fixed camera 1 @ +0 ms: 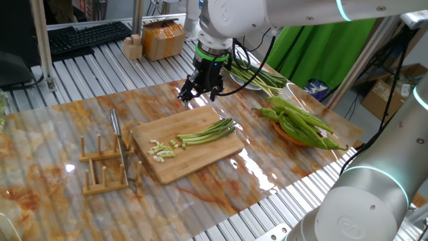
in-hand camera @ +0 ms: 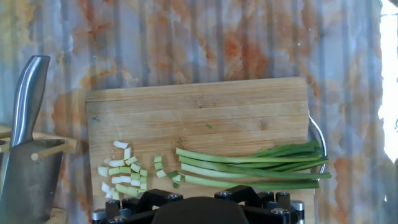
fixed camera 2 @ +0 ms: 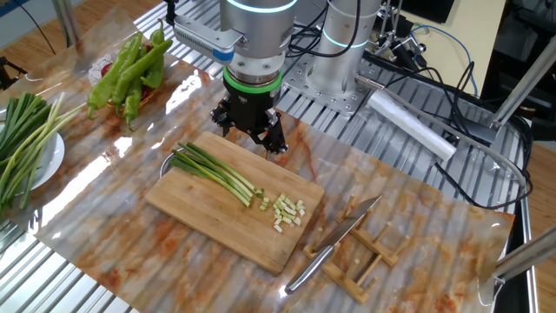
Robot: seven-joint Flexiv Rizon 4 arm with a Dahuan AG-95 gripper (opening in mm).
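Note:
A wooden cutting board (fixed camera 1: 194, 161) lies on the marbled table cover. Uncut green onion stalks (in-hand camera: 261, 168) rest across it, their green ends over the handle side. Several cut white and pale green pieces (in-hand camera: 127, 174) are scattered by the cut ends. A metal-handled knife (fixed camera 2: 311, 268) stands in the wooden peg rack (fixed camera 2: 358, 283) beside the board, its blade between the pegs. My gripper (fixed camera 2: 252, 144) hangs above the board's edge on the robot-base side, fingers spread apart and empty. In the wrist view only its upper parts show along the bottom edge.
Long green peppers (fixed camera 1: 294, 124) fill a small basket beyond the handle end. Behind it, more green onions (fixed camera 2: 26, 139) lie on a white plate (fixed camera 2: 54, 161). A cardboard box (fixed camera 1: 163, 40) and a keyboard (fixed camera 1: 87, 39) sit farther off.

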